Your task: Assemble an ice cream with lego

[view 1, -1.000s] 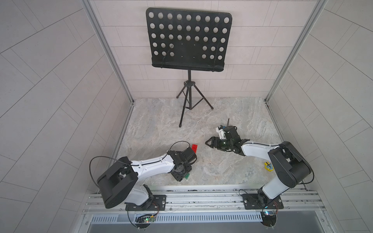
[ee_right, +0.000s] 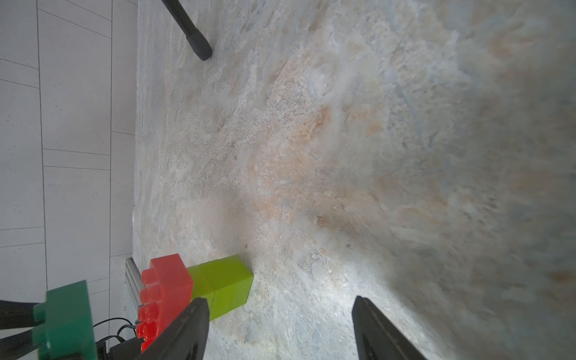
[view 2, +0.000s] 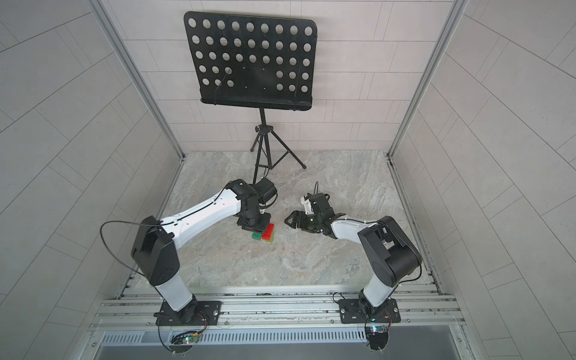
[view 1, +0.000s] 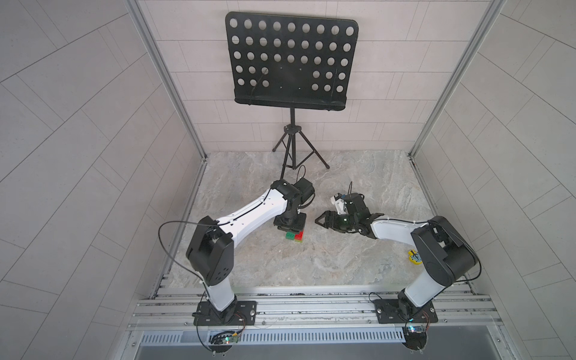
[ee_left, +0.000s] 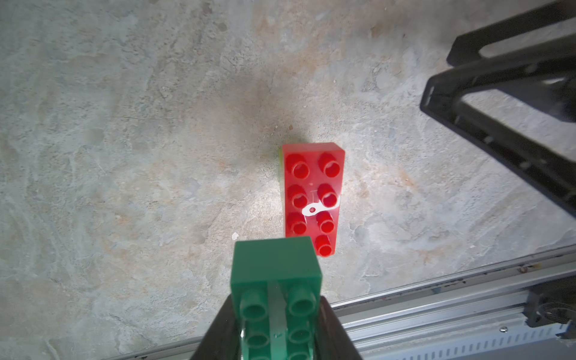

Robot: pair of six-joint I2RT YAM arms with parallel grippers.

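Observation:
My left gripper is shut on a green brick (ee_left: pixel 276 264), held above and beside a red brick (ee_left: pixel 312 180) with studs. In the right wrist view the red brick (ee_right: pixel 171 288) sits joined to a lime green piece (ee_right: pixel 222 285) on the floor, with the held green brick (ee_right: pixel 66 318) to its left. My right gripper is part open, nothing between its fingers, right of the bricks in both top views (view 1: pixel 327 219).
A black music stand (view 1: pixel 291 60) stands at the back, one leg near the left arm. A small yellow object (view 1: pixel 414 256) lies at the right. The marble floor (view 1: pixel 234 174) is otherwise clear.
My left gripper has moved from the front edge back toward the red brick, carrying the green brick. The right arm has shifted only slightly.

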